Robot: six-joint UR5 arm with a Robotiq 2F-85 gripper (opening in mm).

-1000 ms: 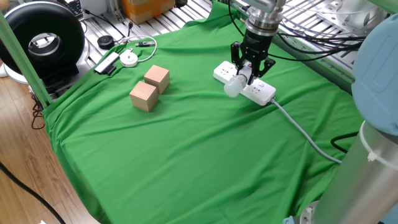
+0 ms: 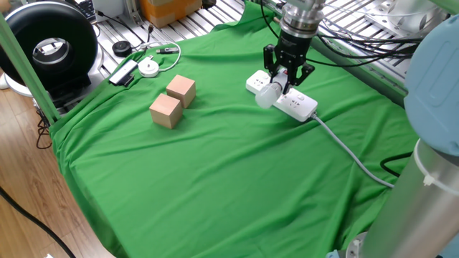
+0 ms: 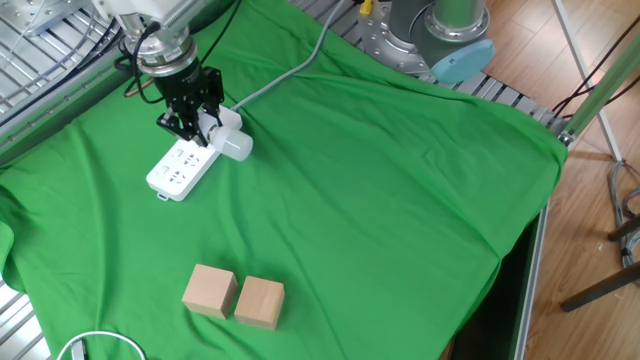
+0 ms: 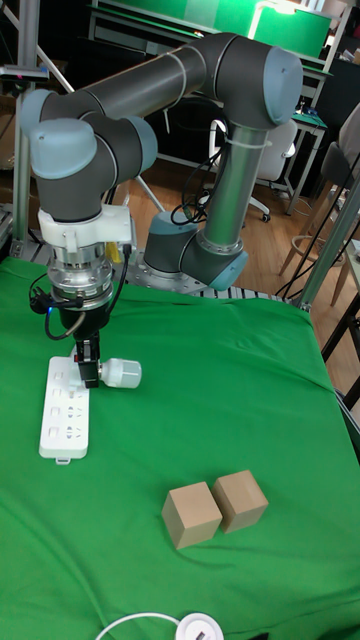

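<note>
My gripper is shut on a white bulb-shaped object, whose rounded end sticks out sideways from the fingers. In exterior view 2 the bulb points away from the white power strip, overlapping its corded end. Exterior view 3 has the bulb lying nearly level, beside the upper part of the strip. The gripper hangs right over the strip. Its fingers hide the bulb's other end, and I cannot tell whether that end touches the strip.
Two wooden cubes stand close together on the green cloth. White cabled devices lie near the cloth's edge. The strip's grey cord runs toward the arm's base. The cloth's middle is clear.
In exterior view 1 my gripper and the bulb have shifted very slightly to the left. The strip and the cubes stay where they were.
</note>
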